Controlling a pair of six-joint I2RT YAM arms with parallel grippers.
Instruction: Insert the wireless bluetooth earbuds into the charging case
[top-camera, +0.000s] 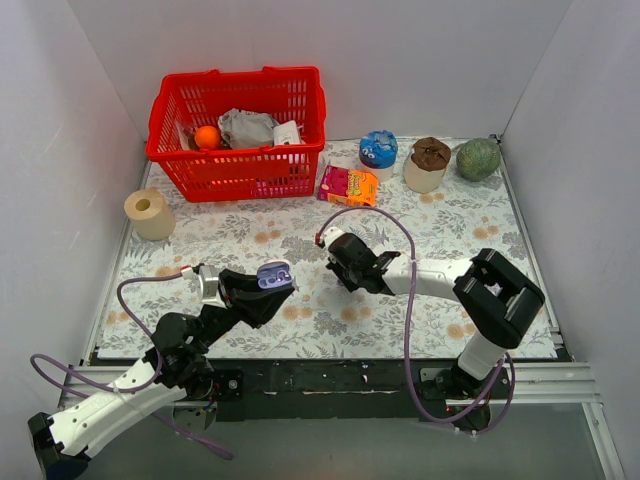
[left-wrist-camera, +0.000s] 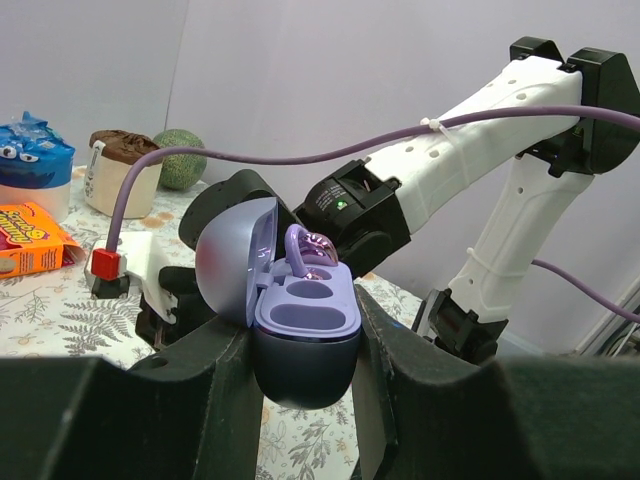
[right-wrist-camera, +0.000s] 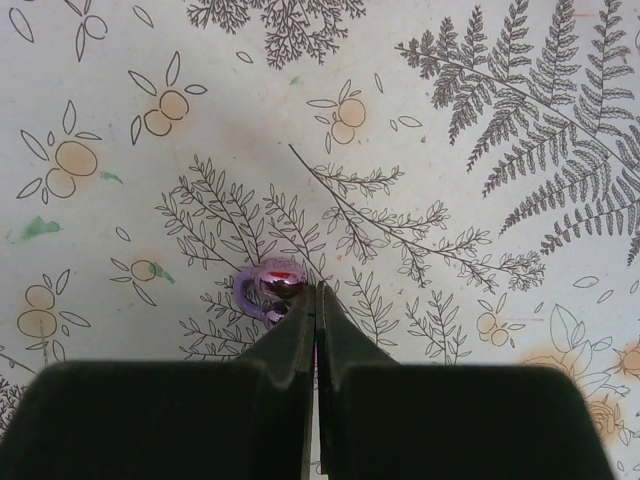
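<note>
My left gripper is shut on the open purple charging case, held up over the front left of the table. One purple earbud with an ear hook stands at the case's back; the front slots look empty. My right gripper is down at the table's middle, its fingertips together, right beside a shiny purple earbud lying on the patterned surface. Whether anything is between those tips cannot be seen; part of the earbud is hidden behind them.
A red basket stands at back left, a tape roll at left. A snack box, blue bag, brown-topped container and green melon line the back right. The front middle of the table is clear.
</note>
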